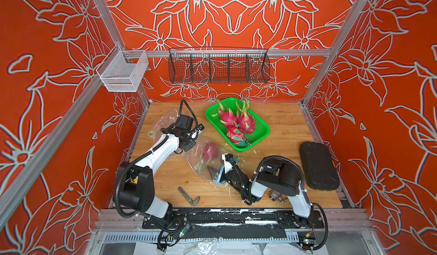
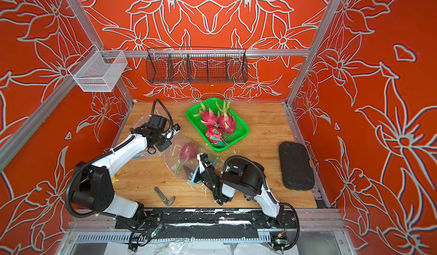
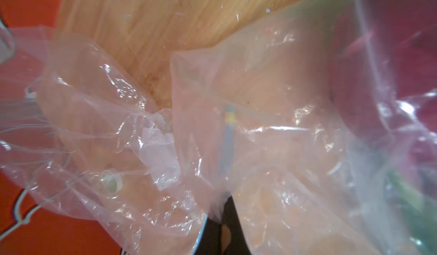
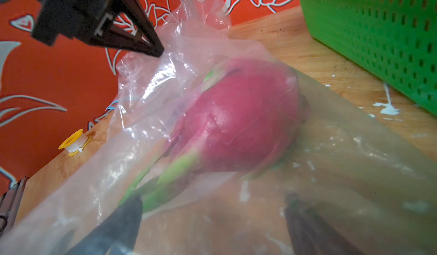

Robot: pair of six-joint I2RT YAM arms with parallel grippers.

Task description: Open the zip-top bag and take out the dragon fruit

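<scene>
A dragon fruit (image 1: 209,151) lies inside a crumpled clear zip bag (image 1: 196,158) left of the basket; through the plastic it fills much of the right wrist view. My left gripper is shut over the bag's back-left part, with folds of plastic at its tips; whether it pinches any is hard to tell. My right gripper is open beneath the film at the bag's front-right, its fingers seen dimly through the plastic, either side below the fruit's leaves.
A green basket (image 1: 261,132) of several dragon fruits stands behind. A black case (image 1: 318,164) lies at right, a grey tool (image 1: 189,195) at the front left, and a yellow spool (image 4: 72,141) at left. Wire baskets hang on the rails.
</scene>
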